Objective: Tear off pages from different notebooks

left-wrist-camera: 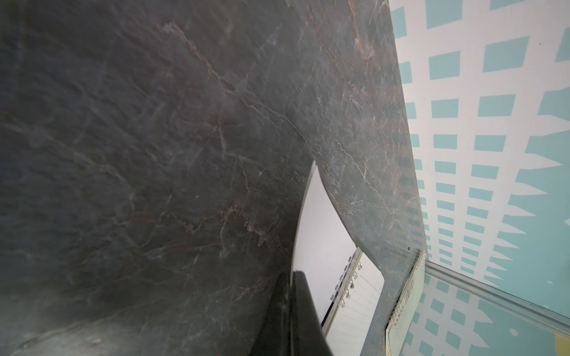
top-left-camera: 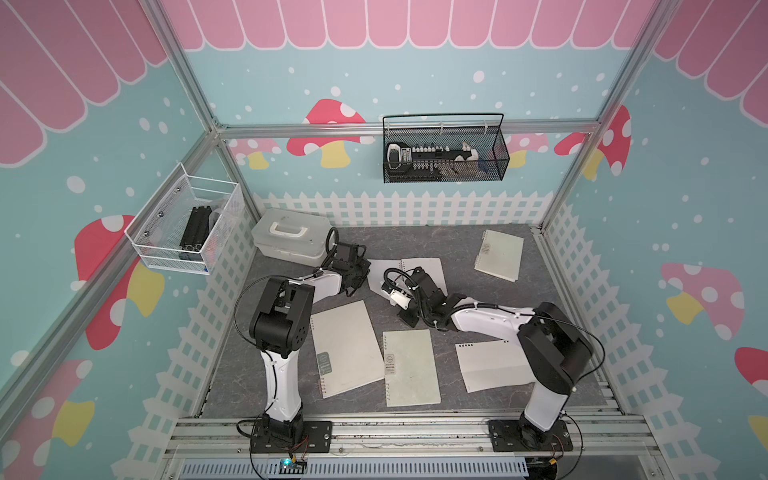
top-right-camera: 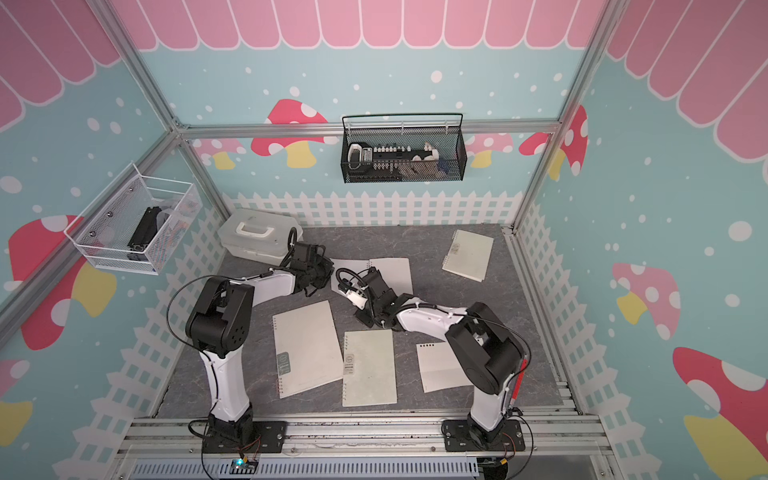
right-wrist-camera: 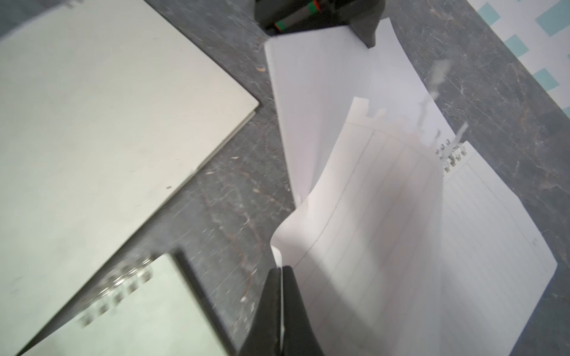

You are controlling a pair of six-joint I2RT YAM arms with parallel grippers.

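Observation:
The open spiral notebook [top-left-camera: 421,265] lies at the middle back of the table, its rings showing in the right wrist view. My left gripper is shut on the notebook's turned-back cover [left-wrist-camera: 320,237], whose edge meets the fingertips. A lined page [right-wrist-camera: 368,207] with a ragged, torn top edge rises over the notebook, its lower corner pinched in my right gripper, which is shut on it. Small paper strips [right-wrist-camera: 438,77] blur near the rings. In the top views the right arm hides part of the notebook and page.
Closed notebooks lie at front left [top-left-camera: 348,348], front middle [top-left-camera: 412,368] and back right [top-left-camera: 500,254]. A loose sheet [top-left-camera: 492,366] with holes along its top lies at front right. A grey case [top-left-camera: 292,236] stands at back left.

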